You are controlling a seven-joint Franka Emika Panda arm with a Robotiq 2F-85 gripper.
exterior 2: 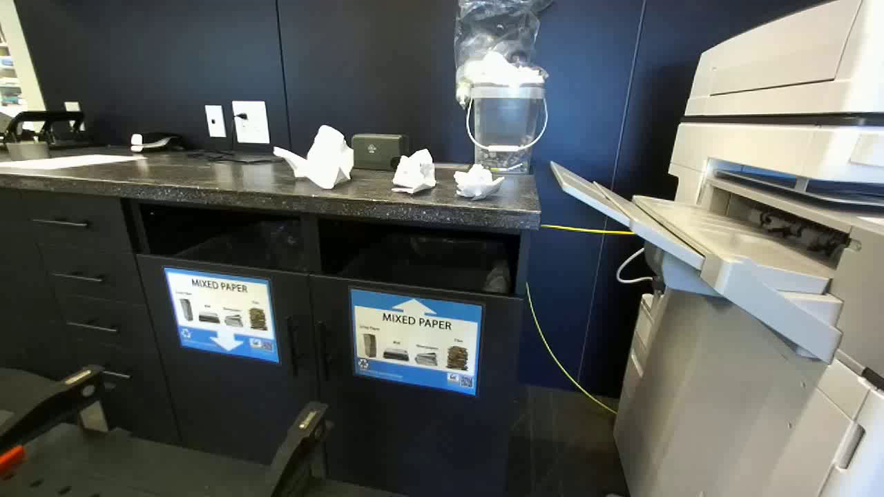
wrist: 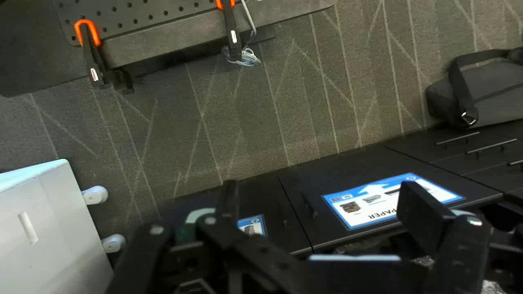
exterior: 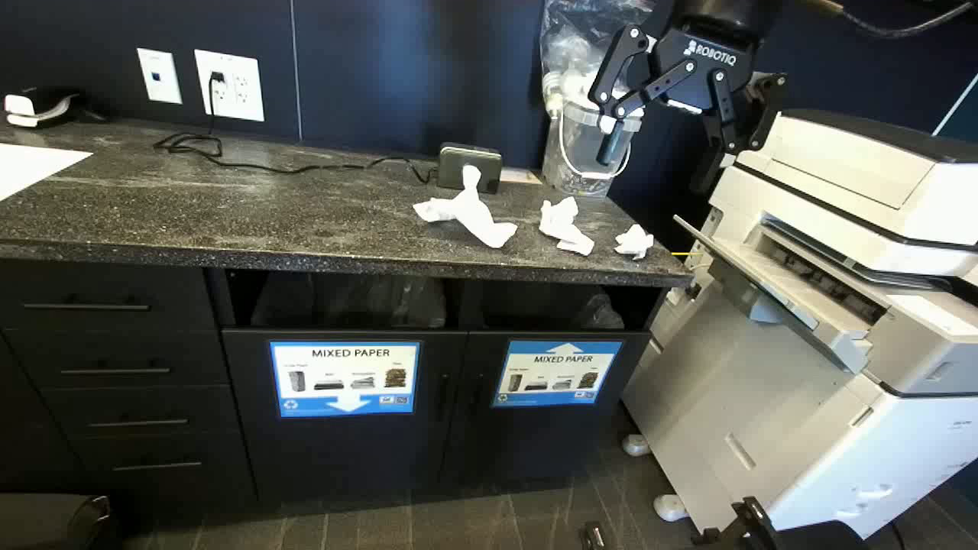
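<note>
Three crumpled white papers lie apart on the dark speckled counter: a large twisted piece (exterior: 472, 212), a middle piece (exterior: 565, 228), and a small ball (exterior: 634, 241) near the counter's right end. My gripper (exterior: 660, 156) is open in exterior view 1, up and to the right of the papers, with nothing between its fingers. Its fingers are spread wide in the wrist view, over cabinet fronts and floor; no paper shows there. Under the counter, two open slots sit above cabinet doors bearing a left "MIXED PAPER" sign (exterior 2: 224, 315) and a right one (exterior 2: 416, 341).
A clear bucket (exterior 2: 503, 124) stuffed with white material stands at the counter's back right. Behind the papers is a small dark box (exterior: 469, 169). A large printer (exterior: 825, 302) with a protruding tray stands to the right. The counter's left half is mostly clear.
</note>
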